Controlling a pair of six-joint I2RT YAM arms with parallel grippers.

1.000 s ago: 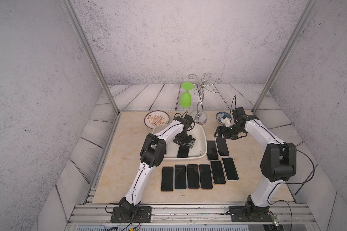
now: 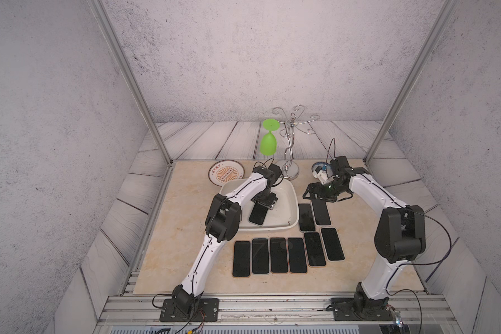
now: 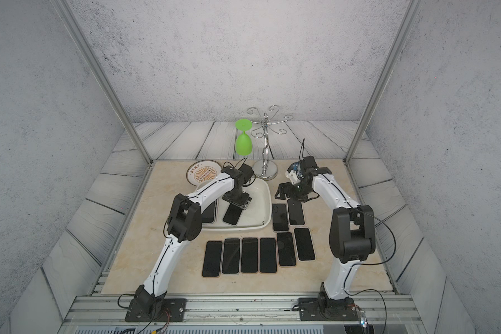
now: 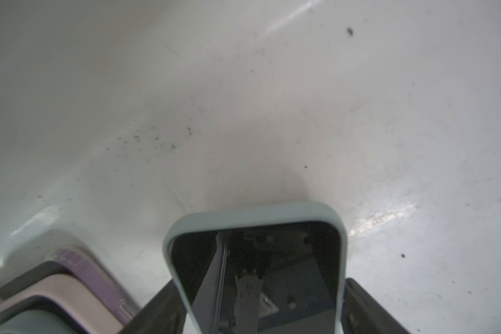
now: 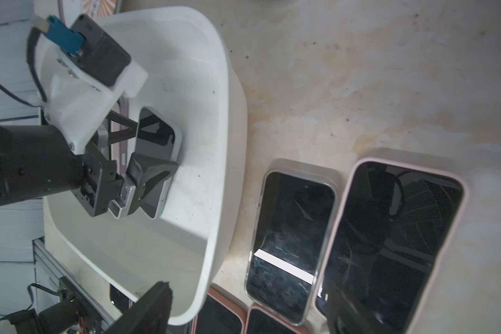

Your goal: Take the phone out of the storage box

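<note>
The white storage box (image 2: 288, 220) stands mid-table with phones in it. My left gripper reaches inside, its fingers against both long edges of a phone (image 4: 272, 261) with a black screen and pale green frame. In the top left view that phone (image 2: 257, 215) lies tilted within the box, its upper end hidden under the gripper. Other phones with pink and purple frames (image 4: 91, 278) lie stacked flat at the box's left. Right of the box, my right gripper hovers open over the table, nothing between its fingers.
Several phones lie flat in front of the box, and a clear-framed phone (image 5: 292, 233) and a pink-framed phone (image 5: 395, 228) to its right. Behind stand a round plate (image 2: 226, 172), a metal rack (image 2: 289, 147) with a green goblet (image 2: 268, 144), and a bowl (image 2: 317, 166).
The left gripper and the phone beneath it have shifted and turned, the phone's lower end swinging left inside the box. My right gripper has drifted slightly left.
</note>
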